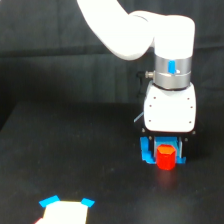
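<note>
A small red block with a roughly rounded, many-sided face (166, 157) stands on the dark surface, at the front of a patch of blue tape (147, 151). The white arm comes down from the top, and its gripper (167, 146) is low, directly over the tape and just behind or above the red block. Blue fingers stand out against the black background, with the red block seen in their gap. Whether they touch the block cannot be seen.
At the bottom left, a pale object (65, 213) with blue tape at its corners is cut off by the frame edge. The dark table (75, 150) between it and the gripper is bare. A black curtain (60, 75) hangs behind.
</note>
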